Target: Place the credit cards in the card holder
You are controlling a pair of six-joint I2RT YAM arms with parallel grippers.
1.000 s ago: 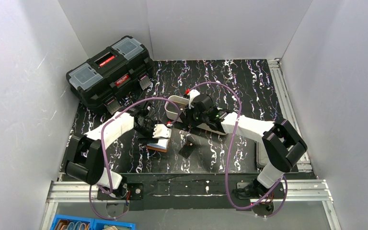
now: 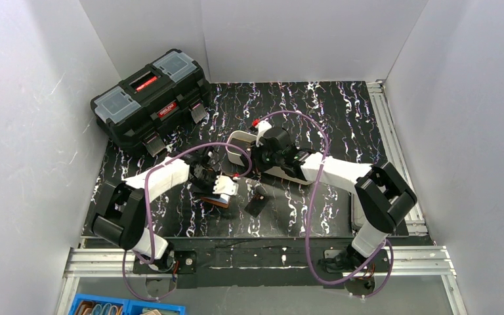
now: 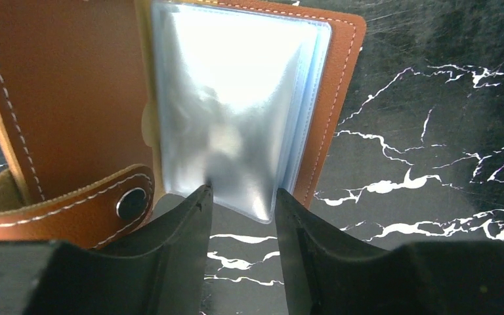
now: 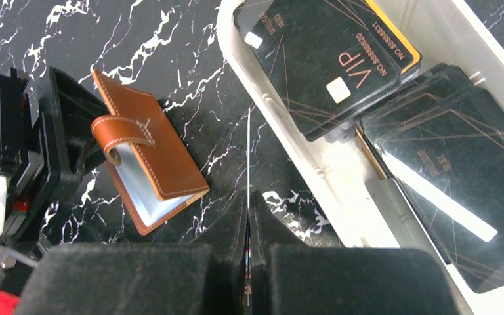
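The brown leather card holder (image 3: 65,85) lies open on the marble table, its clear sleeves (image 3: 230,92) showing. My left gripper is part open at the lower edge of the sleeves, its fingertips on either side of their bottom corner; whether it grips them is unclear. My right gripper is shut with a thin card held edge-on between its fingers, above the table between holder and white tray (image 4: 282,131). Black cards (image 4: 328,59) lie stacked in that tray's compartments. A loose black card (image 2: 256,204) lies on the table right of the holder.
A large black toolbox (image 2: 147,98) fills the back left. A metal rail (image 2: 394,144) runs along the right side. Blue bins (image 2: 125,308) sit beyond the front edge. The back right of the table is clear.
My left gripper has moved slightly toward the front and right over the holder. My right arm has barely moved.
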